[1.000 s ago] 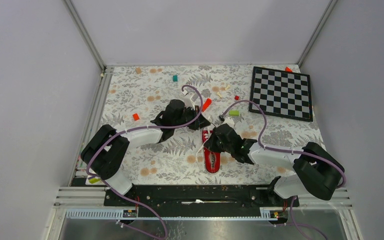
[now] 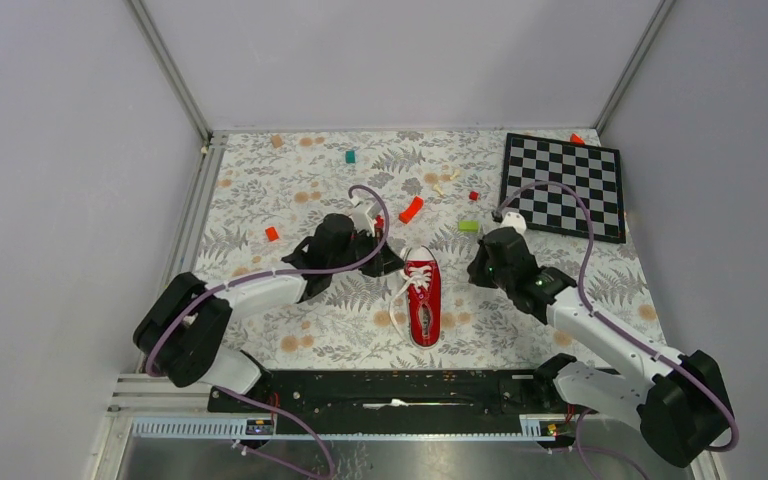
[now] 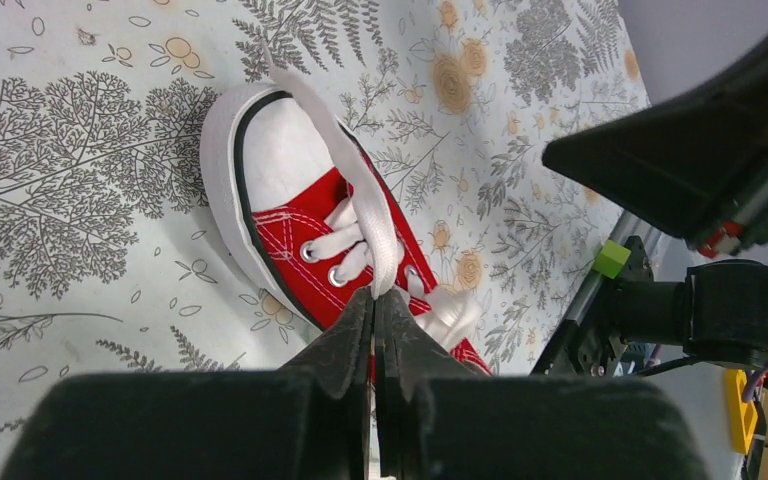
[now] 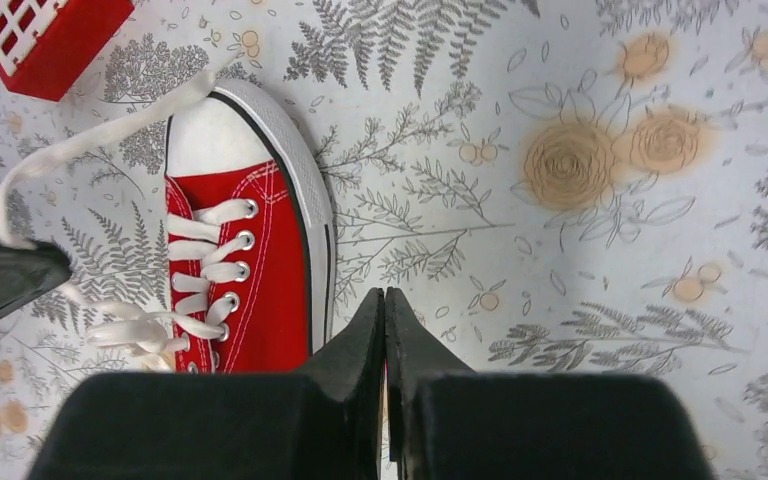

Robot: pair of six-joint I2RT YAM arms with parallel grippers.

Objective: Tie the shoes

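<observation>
A red shoe [image 2: 424,310] with white toe and laces stands mid-table, toe to the back. My left gripper [image 2: 397,262] is just left of its toe. In the left wrist view a white lace [image 3: 360,190] runs into the shut fingertips of my left gripper, pinched there. My right gripper [image 2: 475,272] is right of the shoe; in the right wrist view my right gripper is shut with nothing visible between its fingers, over bare table beside the shoe [image 4: 260,320]. The loops near the middle of the lacing are too tangled to tell their arrangement.
A checkerboard [image 2: 562,185] lies at the back right. Small blocks lie scattered behind and left of the shoe, including a green one [image 2: 468,225] and a red one [image 2: 410,210]. The front left of the table is mostly clear.
My right gripper has moved from over the shoe out to the right. My left gripper has shifted left and slightly toward the front, and the lace hangs at the shoe's left.
</observation>
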